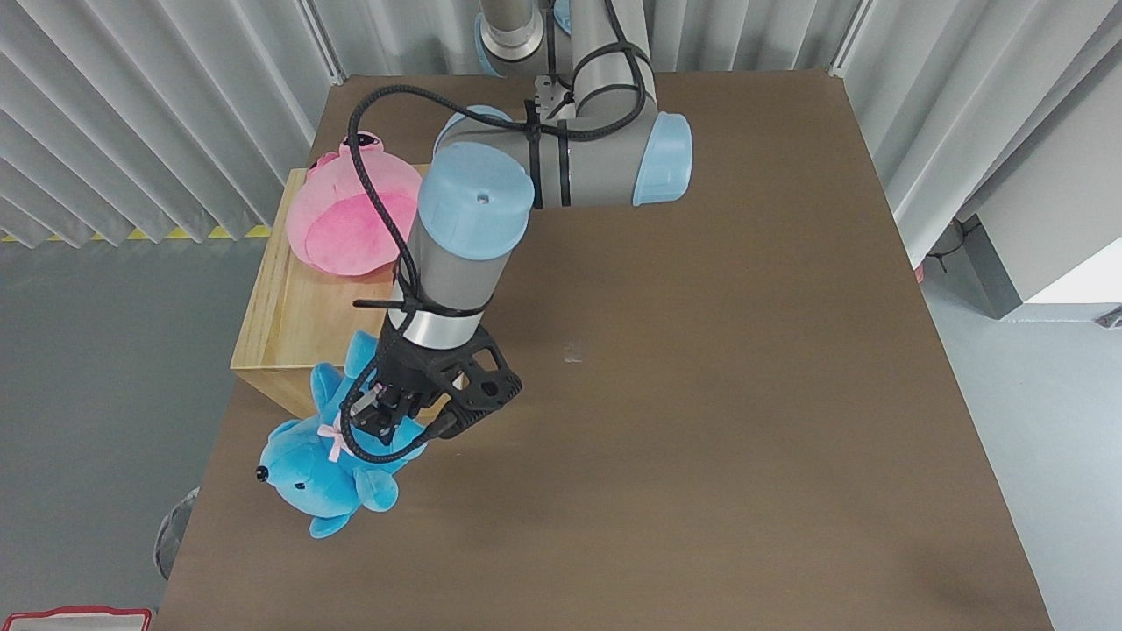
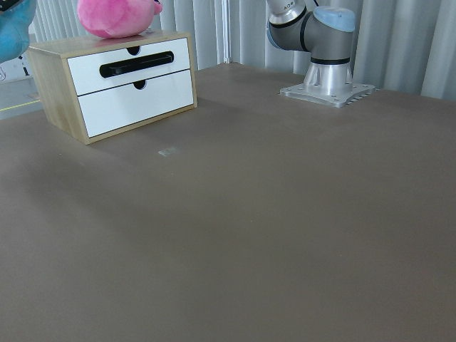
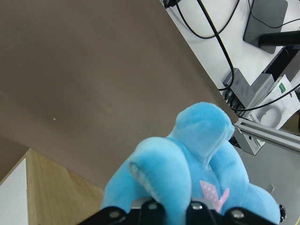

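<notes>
The blue plush bear (image 1: 320,473), with a pink bow, hangs beneath my gripper (image 1: 375,421) at the left front of the wooden drawer box. In the wrist view the plush (image 3: 201,131) bulges up between the black fingers at the bottom edge, and my gripper is shut on it. In the left view part of the plush (image 2: 14,28) shows high at the upper left edge, raised above the table.
A pink plush (image 1: 355,205) sits on the wooden box (image 1: 279,315), whose white drawers (image 2: 134,100) have a black handle. The brown table (image 1: 757,421) is clear across its middle and right.
</notes>
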